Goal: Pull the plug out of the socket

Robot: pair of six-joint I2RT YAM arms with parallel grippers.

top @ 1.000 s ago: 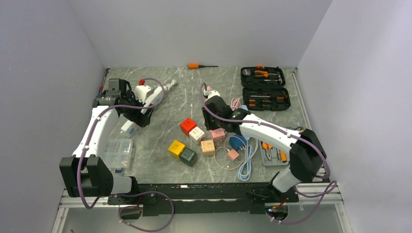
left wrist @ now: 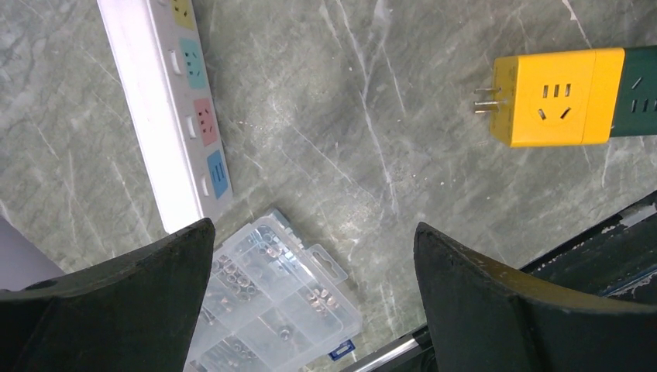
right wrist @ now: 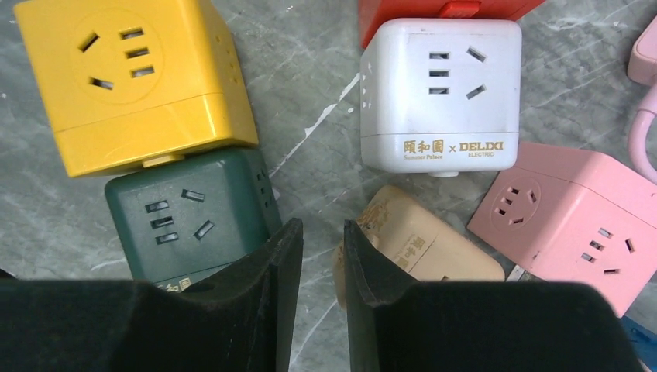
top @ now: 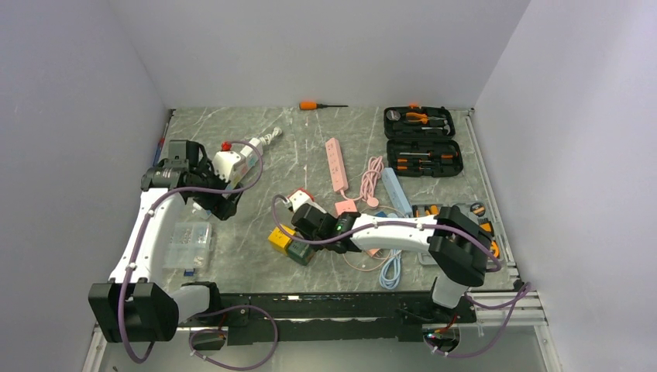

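Observation:
In the right wrist view a yellow cube socket (right wrist: 135, 85) sits behind a dark green one (right wrist: 194, 209), with white (right wrist: 442, 93), beige (right wrist: 434, 240), red and pink (right wrist: 565, 217) cubes to the right. My right gripper hangs over the gap between green and beige, fingers close together; whether they grip anything is unclear. My left gripper is open above the table; the yellow cube (left wrist: 558, 97) shows metal plug prongs on its side in that view.
A white power strip (left wrist: 159, 93) and a clear parts box (left wrist: 287, 294) lie at the left. Tool cases (top: 422, 159), cables and strips crowd the right; a screwdriver (top: 308, 105) lies at the back.
My right arm has swung left and toward the front, over the cube sockets. My left arm has moved slightly toward the front. The cubes appear in place.

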